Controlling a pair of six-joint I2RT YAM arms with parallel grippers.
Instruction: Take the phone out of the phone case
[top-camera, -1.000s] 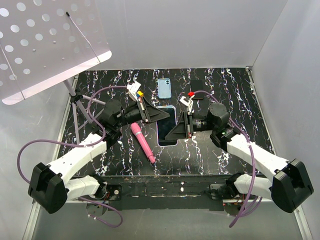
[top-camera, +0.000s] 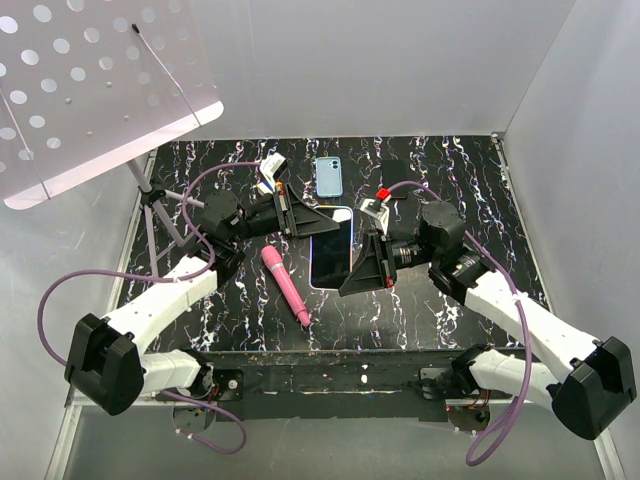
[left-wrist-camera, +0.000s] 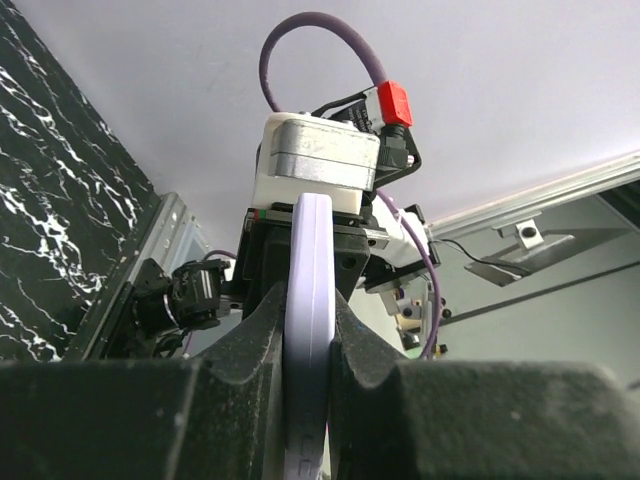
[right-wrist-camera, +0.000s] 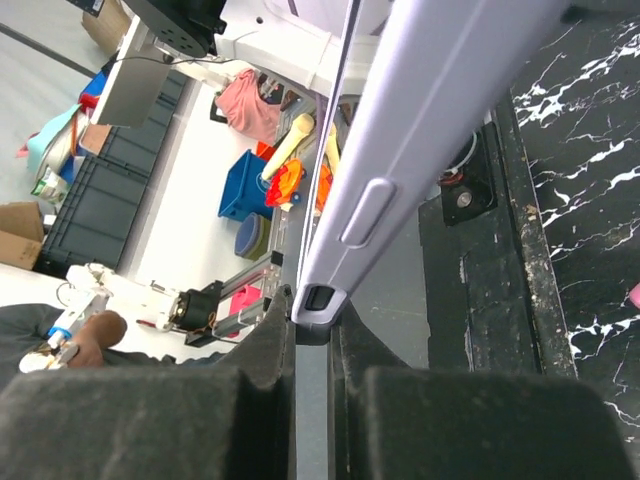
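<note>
The phone, dark screen up, sits in a pale lavender case between my two arms. In the left wrist view the case edge runs between the fingers of my left gripper, which is shut on the cased phone at its far end. At the near right corner of the case, my right gripper has its fingertips close together, right at the rim. A narrow gap shows between these fingers, but whether they pinch the rim cannot be told. The case's far side is partly hidden by my left gripper.
A light blue phone lies at the back of the marbled table, with a flat black item to its right. A pink rod rests left of the cased phone. Front right of the table is clear.
The cased phone has shifted slightly left and up in the top view. My right gripper has moved a little right and toward the front, uncovering more of the screen. The screen's reflection has changed.
</note>
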